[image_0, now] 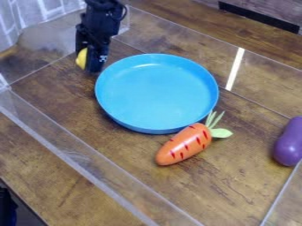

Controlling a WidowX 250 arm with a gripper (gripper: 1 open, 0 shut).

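My dark gripper [94, 55] is at the upper left, just beside the rim of the blue plate [157, 94], shut on a small yellow object [81, 58] that is partly hidden behind the fingers. The orange toy carrot [184, 144] with green leaves lies below the plate. A purple toy eggplant [287, 141] lies at the right edge.
The wooden table [88, 159] has clear plastic walls along the left and back. A white strip [234, 69] lies right of the plate. The lower middle and the upper right of the surface are largely clear.
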